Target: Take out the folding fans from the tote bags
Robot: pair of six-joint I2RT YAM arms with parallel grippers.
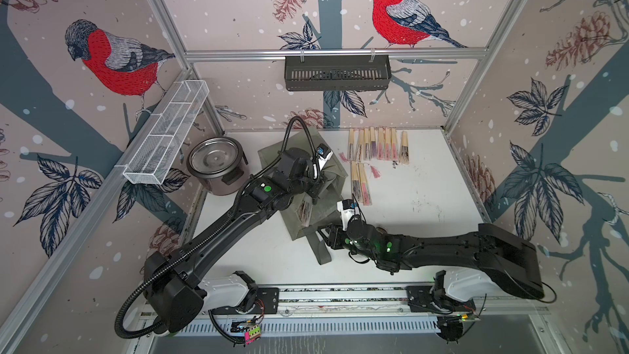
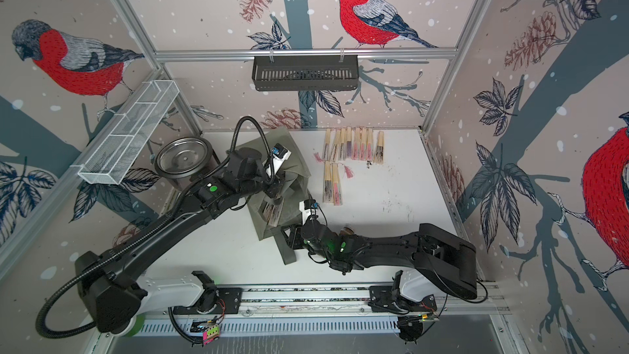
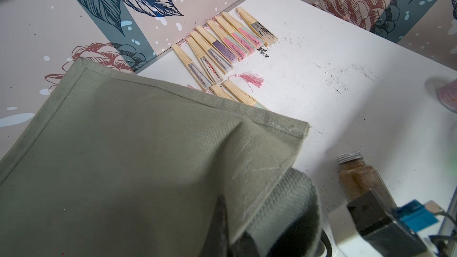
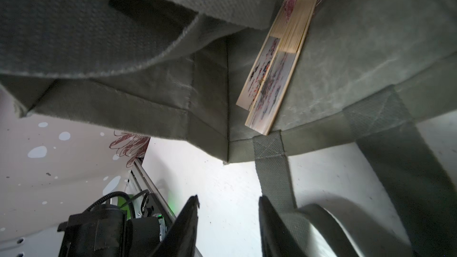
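An olive tote bag (image 1: 278,157) lies left of centre. My left gripper (image 1: 313,190) is shut at the raised fold of its cloth; in the left wrist view the fingertips are partly hidden by fabric (image 3: 142,147). In the right wrist view two folding fans (image 4: 278,85) with pink tassels lie inside the open bag, beside its straps. My right gripper stands open just outside the bag's mouth, facing these fans, nothing between its fingers. Other folded fans (image 1: 378,144) lie in rows right of the bag.
A steel pot (image 1: 216,164) stands at the left. A spice jar (image 3: 361,176) lies behind the right arm. A white wire shelf (image 1: 163,131) and dark rack (image 1: 337,73) hang on the walls. The right half of the table is mostly clear.
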